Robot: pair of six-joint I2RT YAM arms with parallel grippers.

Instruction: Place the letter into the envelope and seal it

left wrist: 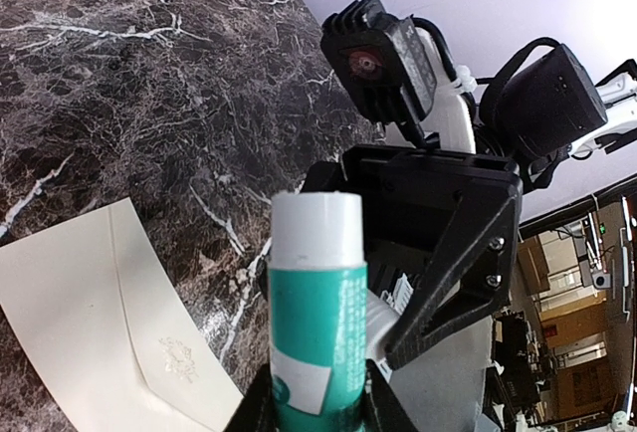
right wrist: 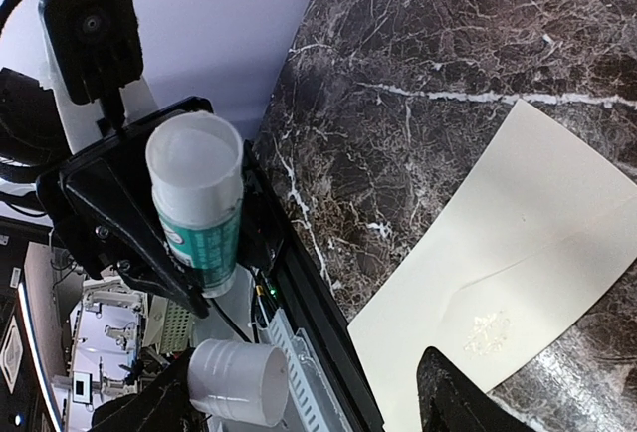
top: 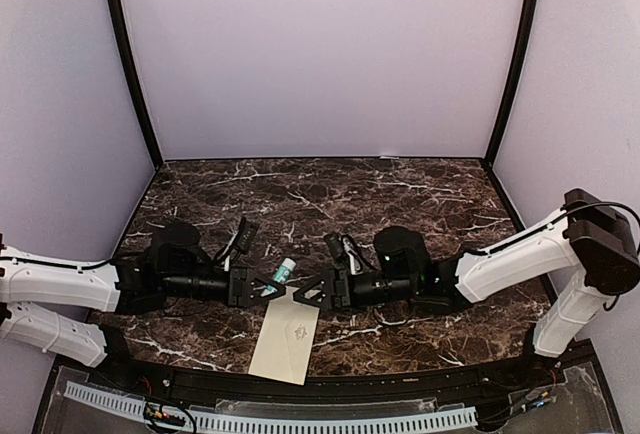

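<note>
A cream envelope (top: 283, 344) lies on the dark marble table near its front edge, a faint flap line and small seal mark on it. Above its far end, my left gripper (top: 268, 289) is shut on an upright glue stick (left wrist: 317, 323), teal with a white cap, slightly tilted in the top view. Just to the right, my right gripper (top: 315, 292) faces the glue stick with its fingers open, nothing held between them; a white cylindrical piece (right wrist: 239, 380) shows on one of its fingers. A separate letter cannot be made out.
The marble table (top: 330, 194) is clear behind and to both sides of the arms. Pale walls stand at the back and sides. A dark front edge with a metal rail runs just below the envelope.
</note>
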